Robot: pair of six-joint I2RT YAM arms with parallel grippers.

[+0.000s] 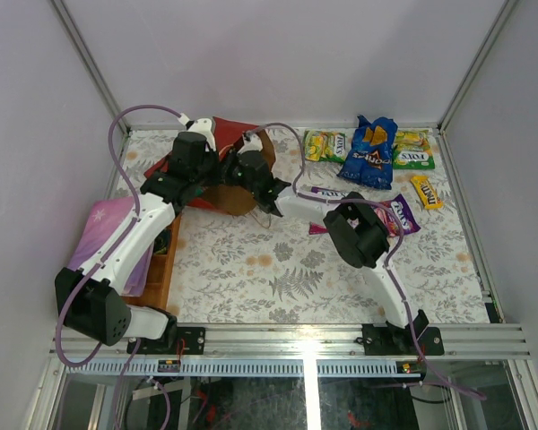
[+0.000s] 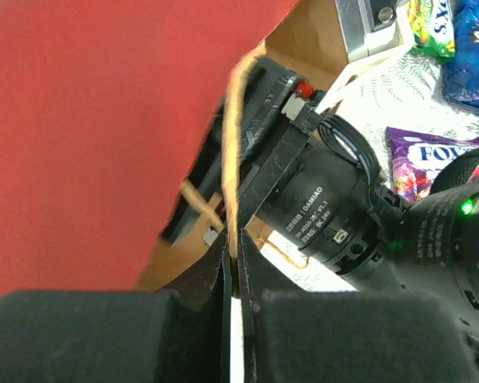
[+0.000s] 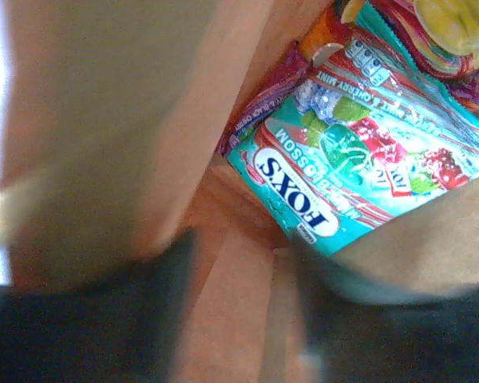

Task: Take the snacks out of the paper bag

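The red paper bag [image 1: 233,130] lies at the back left, its brown inside showing. My left gripper is shut on the bag's tan cord handle, its red face just beyond the fingertips. My right gripper is inside the bag, its blurred fingers apart with nothing seen between them. In the right wrist view a teal Fox's pack [image 3: 343,167] lies in the bag, with purple and colourful packs [image 3: 447,32] beside it.
On the right of the table lie green packs [image 1: 412,159], a blue bag [image 1: 372,157], a yellow pack [image 1: 426,191] and purple packs [image 1: 399,219]. An orange tray [image 1: 161,269] with a pink item stands front left. The front middle is clear.
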